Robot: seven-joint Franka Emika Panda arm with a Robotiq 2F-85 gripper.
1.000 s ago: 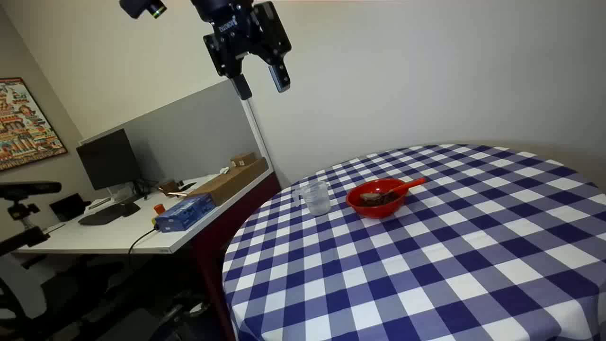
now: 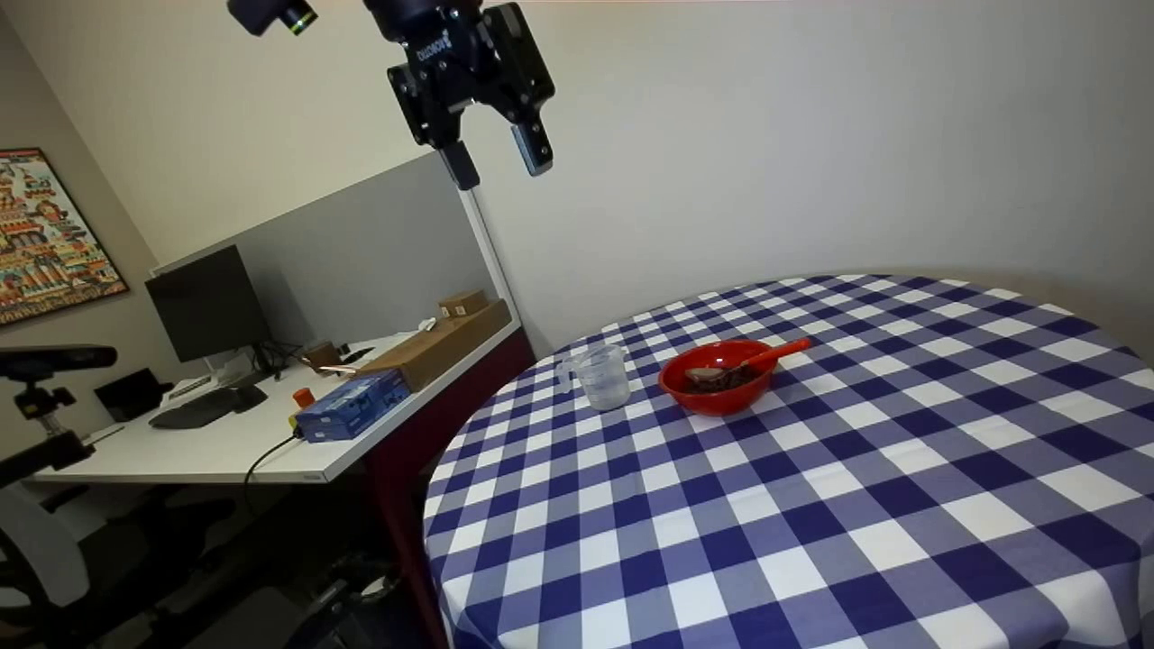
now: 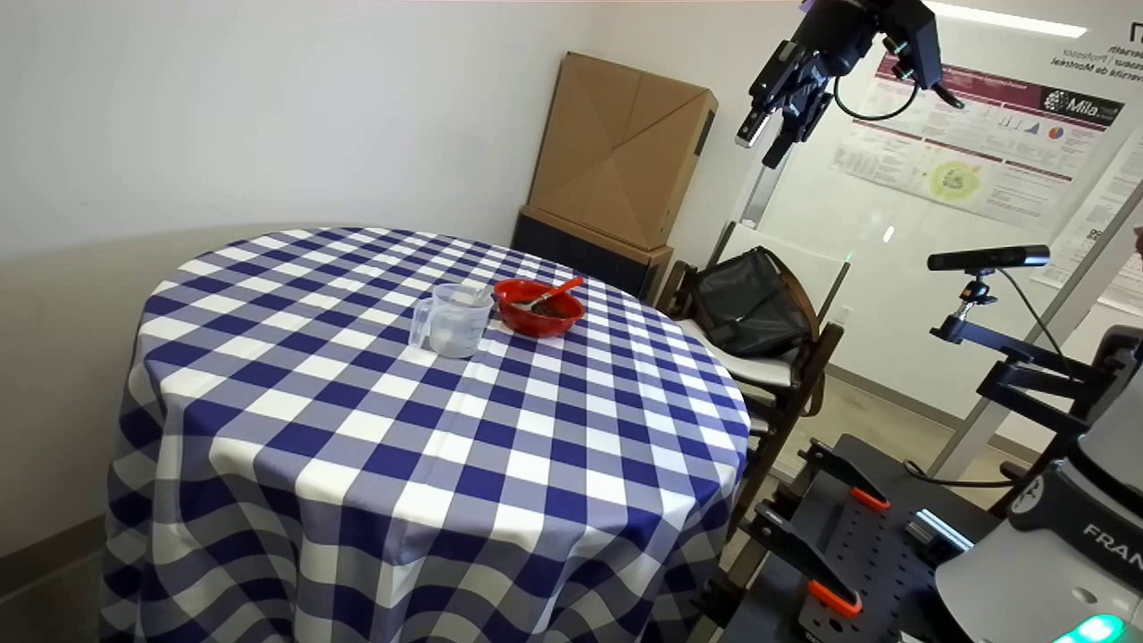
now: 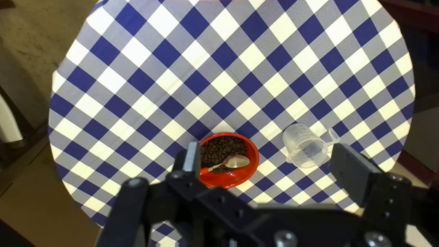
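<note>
My gripper (image 2: 495, 162) hangs high above the table, open, with only air between its parted fingers. On the checkered cloth sits a red bowl (image 4: 233, 178) holding dark coffee beans (image 4: 222, 149). A spoon with a red handle (image 2: 786, 351) rests in the bowl, its metal head (image 4: 237, 161) on the beans and its handle over the rim. Beside the bowl stands a clear plastic measuring cup (image 3: 456, 327), upright, its handle turned away from the bowl. It looks empty in the wrist view. One finger hides part of the bowl's left side there.
The round table (image 3: 354, 429) is otherwise bare, with wide free room around both vessels. A white desk (image 2: 249, 433) with a blue box (image 2: 354, 406) stands off to one side. A chair with a black bag (image 3: 753, 302) is close to the table.
</note>
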